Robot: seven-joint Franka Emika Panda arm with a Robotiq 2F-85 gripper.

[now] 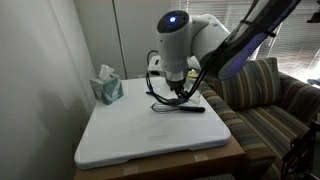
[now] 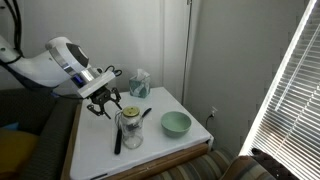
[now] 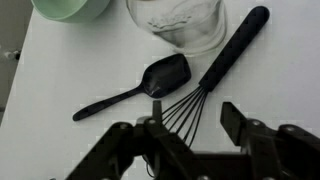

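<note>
In the wrist view a black-handled whisk [image 3: 228,55] lies on the white table, its wire loops reaching down between my fingertips. My gripper stands open, its fingers apart and nothing visibly clasped. In exterior view 1 the gripper [image 1: 180,97] hangs low over the table near the whisk [image 1: 190,109]. Whether it touches the wires cannot be told. Left of the whisk in the wrist view lies a black spatula [image 3: 165,75]. Behind them stands a clear jar [image 3: 185,28], whose yellow top [image 2: 131,112] shows in exterior view 2.
A green bowl [image 2: 176,122] sits beside the jar. Toward the back of the table stands a tissue box [image 1: 106,85]. The white tabletop [image 1: 120,140] is clear at its front left; a striped sofa [image 1: 255,90] borders its right side.
</note>
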